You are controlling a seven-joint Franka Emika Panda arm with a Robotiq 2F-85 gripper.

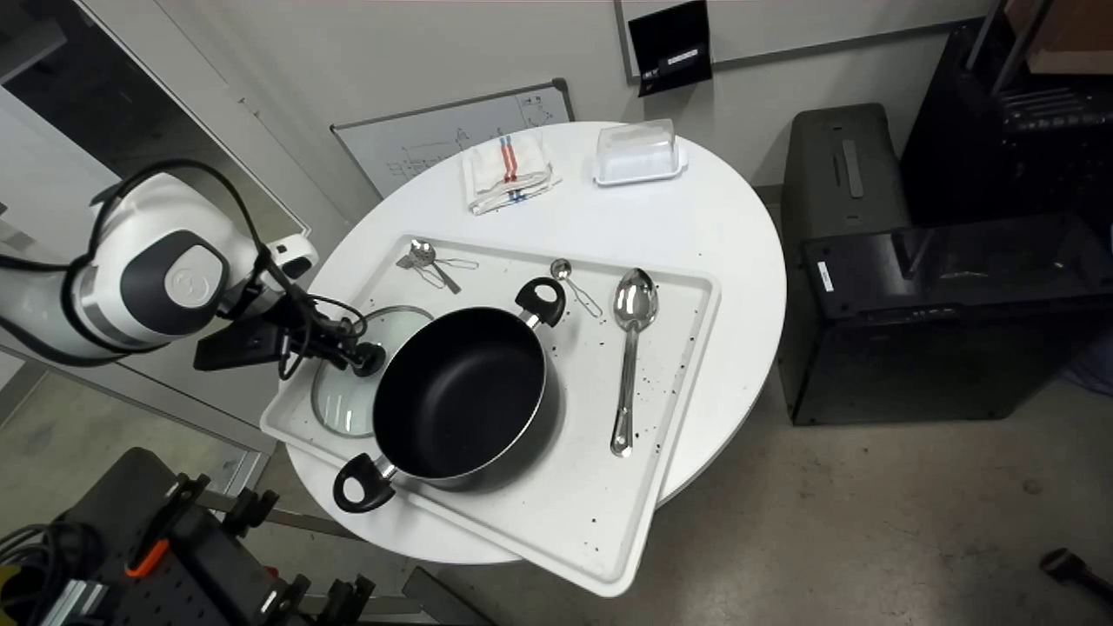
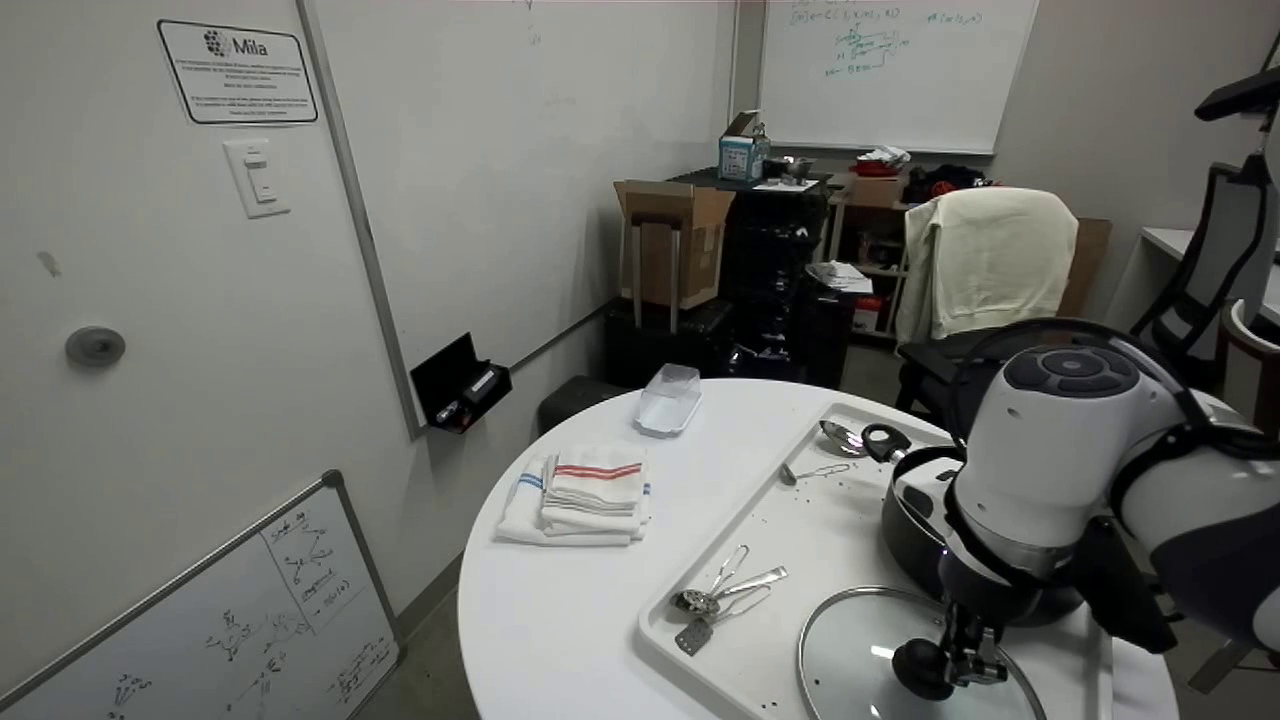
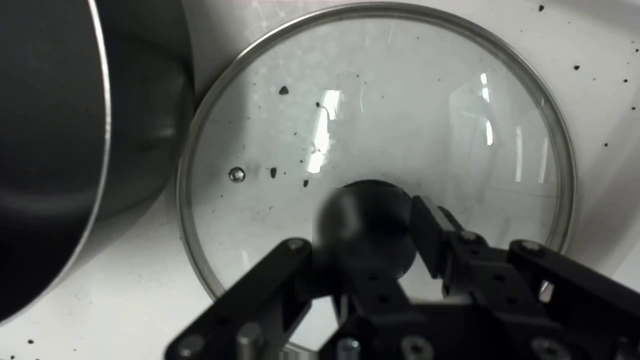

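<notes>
A round glass lid [image 3: 390,102] with a metal rim lies in the tray beside the pot, with the rim reaching close to the pot's side. My gripper is shut on its black knob [image 3: 375,210], one finger on each side. In exterior view 2 the knob [image 2: 921,667] shows next to the fingers, over the lid [image 2: 858,654]. Whether the lid's rim rests flat or is slightly raised, I cannot tell. The black two-handled pot [image 1: 464,396] stands uncovered and empty, partly hiding the lid in exterior view 1.
The white tray [image 1: 584,522] also holds a large solid spoon [image 1: 628,355], a small ladle [image 1: 561,269] and small utensils [image 1: 423,252]. Folded towels [image 1: 508,172] and a clear-lidded dish [image 1: 638,153] stand at the table's back. The tray's front right is clear.
</notes>
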